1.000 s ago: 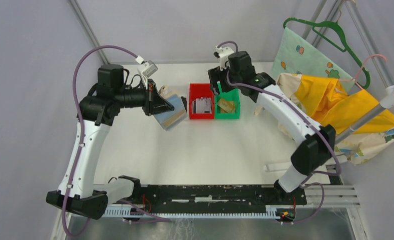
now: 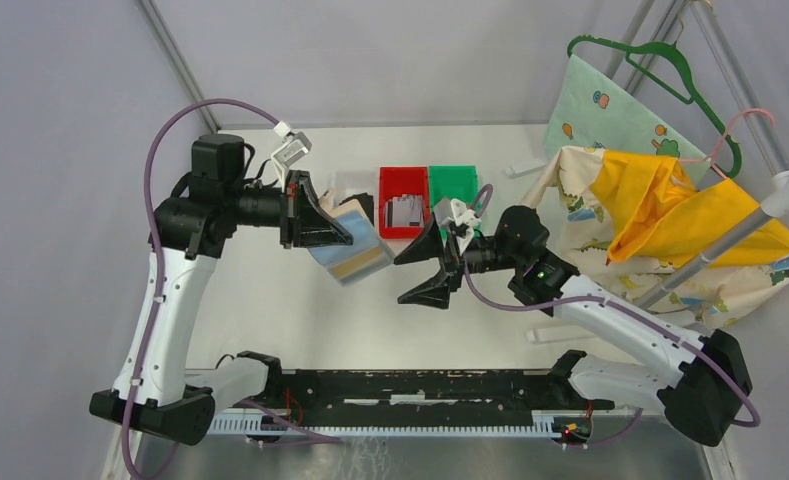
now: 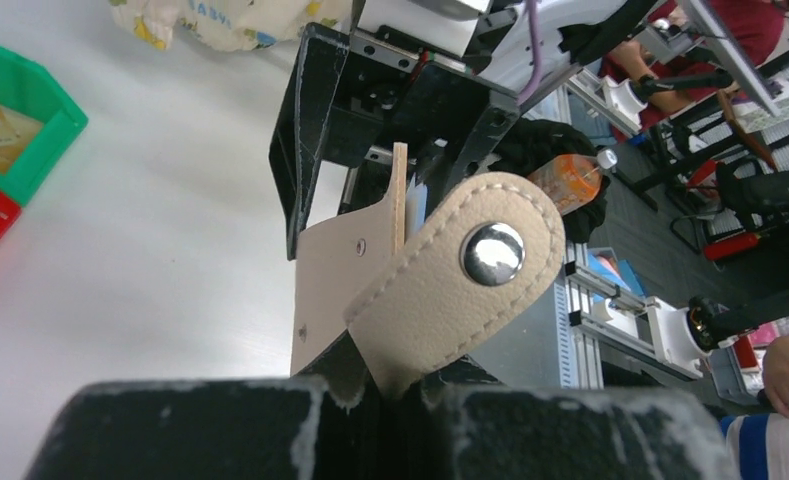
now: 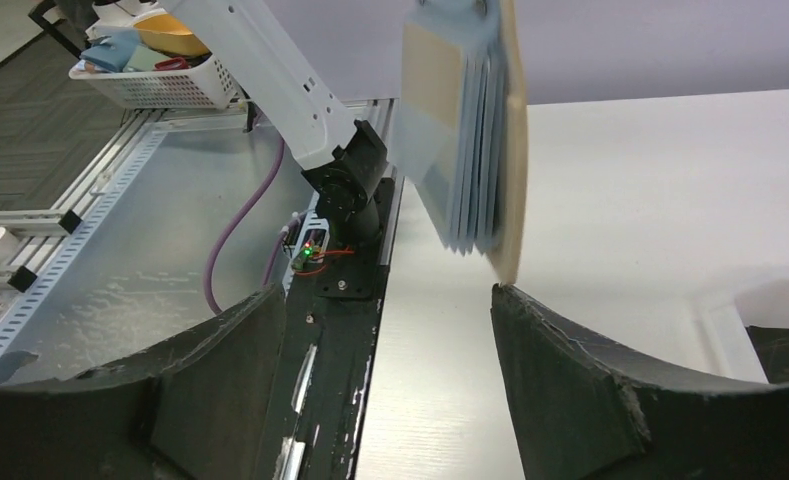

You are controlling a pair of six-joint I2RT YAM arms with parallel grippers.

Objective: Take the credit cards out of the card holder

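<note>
The card holder (image 2: 355, 258) is held up above the table, its layered bluish sleeves fanned a little between tan covers. My left gripper (image 2: 346, 238) is shut on it. In the left wrist view its tan snap strap (image 3: 470, 275) stands in front of the fingers and hides part of the holder. My right gripper (image 2: 400, 281) is open beside the holder's right edge, nothing between its fingers. In the right wrist view the sleeves (image 4: 470, 150) and tan cover (image 4: 513, 190) hang beyond the fingertips, above the right-hand finger. Whether individual cards sit in the sleeves, I cannot tell.
Behind the grippers stand a red bin (image 2: 402, 181) holding several greyish flat items and a green bin (image 2: 455, 172), partly covered by my right arm. A clothes rack with yellow cloth (image 2: 660, 205) occupies the right side. The table's front middle is clear.
My right gripper came from the green bin towards the holder. The left gripper keeps the holder, which has shifted a little to the right.
</note>
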